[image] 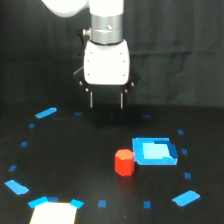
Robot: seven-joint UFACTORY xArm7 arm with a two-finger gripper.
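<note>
My gripper hangs from the white hand in the upper middle of the camera view. Its thin dark fingers are hard to make out against the black backdrop, but they stand wide apart with nothing between them, so it is open. Well below and slightly right of it, a red block with a hexagonal outline rests on the black table. Just behind and to the right of the block lies a blue square with a pale center. The gripper touches neither.
At the bottom left, a cream square has blue edging and is cut off by the frame. Blue strips and small blue marks dot the table. The table's left middle is clear of raised objects.
</note>
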